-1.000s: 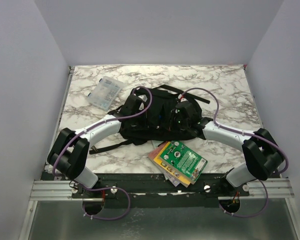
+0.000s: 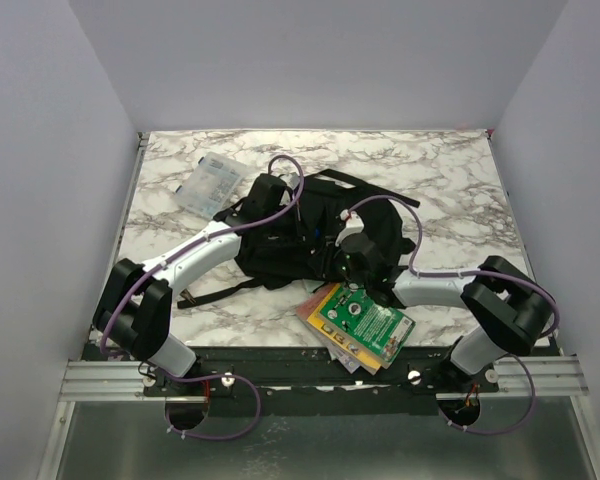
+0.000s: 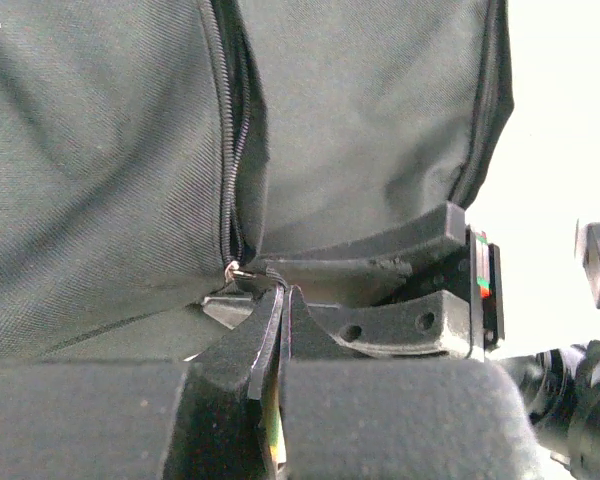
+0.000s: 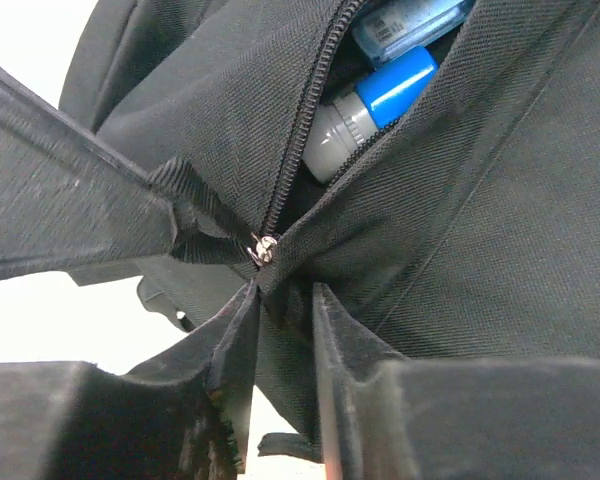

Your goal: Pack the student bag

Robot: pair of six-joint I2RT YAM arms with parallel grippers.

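The black bag (image 2: 270, 260) lies mid-table, its pocket zipper (image 4: 310, 90) partly open. A metal zipper slider (image 3: 233, 271) shows in the left wrist view. My left gripper is shut at the slider, a thin dark tab running from the slider to its tips. My right gripper is at the bag's edge, its fingers parted, with dark bag cloth showing between the tips just below the slider (image 4: 263, 250). In the pocket are a blue-and-grey capped item (image 4: 395, 85) and a clear blue item (image 4: 405, 22).
A green book (image 2: 365, 320) lies on a yellow book (image 2: 330, 325) in front of the bag. At the back left is a clear case (image 2: 211, 185). The table's right side (image 2: 460, 190) is clear.
The right arm has shifted left and toward the front, bringing its gripper down at the bag's front edge. The left gripper moved slightly right. The books have not moved.
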